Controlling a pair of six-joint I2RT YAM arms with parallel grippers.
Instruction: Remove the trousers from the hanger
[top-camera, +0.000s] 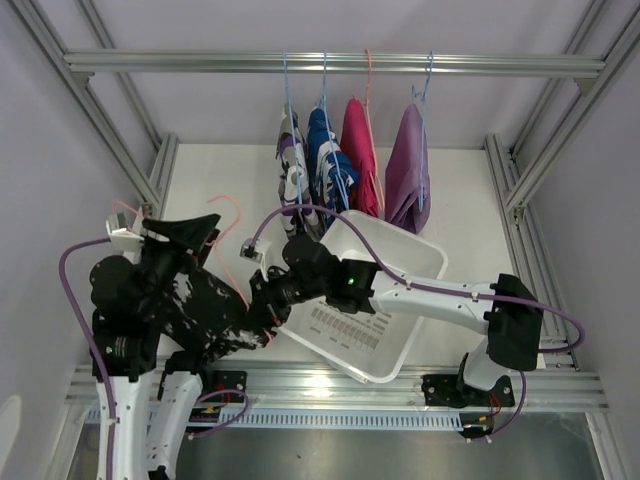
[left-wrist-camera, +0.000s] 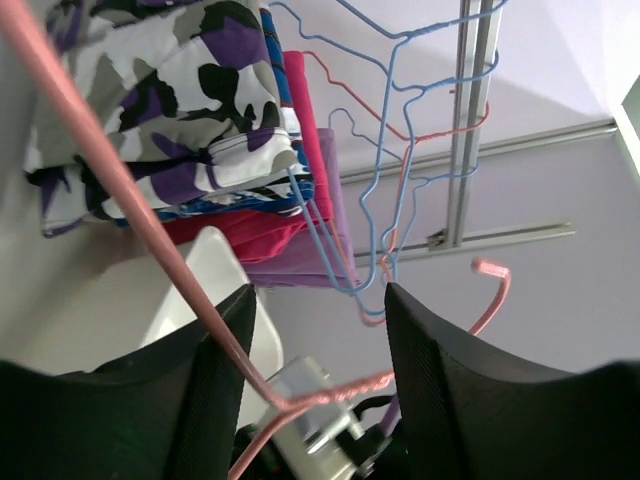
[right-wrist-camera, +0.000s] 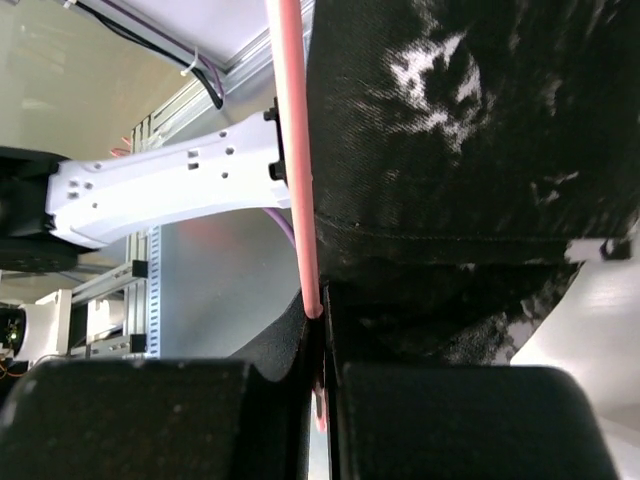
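Dark, pale-mottled trousers (top-camera: 200, 315) hang at the left of the top view on a pink hanger (left-wrist-camera: 140, 215). My left gripper (top-camera: 200, 235) is at the hanger's upper part; in the left wrist view the pink bar (left-wrist-camera: 330, 392) crosses between its part-spread fingers. My right gripper (top-camera: 265, 305) is shut at the hanger's lower end; in the right wrist view the pink bar (right-wrist-camera: 295, 160) runs down into its fingers beside the dark cloth (right-wrist-camera: 470, 130).
Camouflage (top-camera: 290, 165), blue-patterned (top-camera: 325, 155), red (top-camera: 360, 150) and purple (top-camera: 405, 170) garments hang from the rail (top-camera: 200, 62). A white basket (top-camera: 390, 350) lies beneath them, under my right arm.
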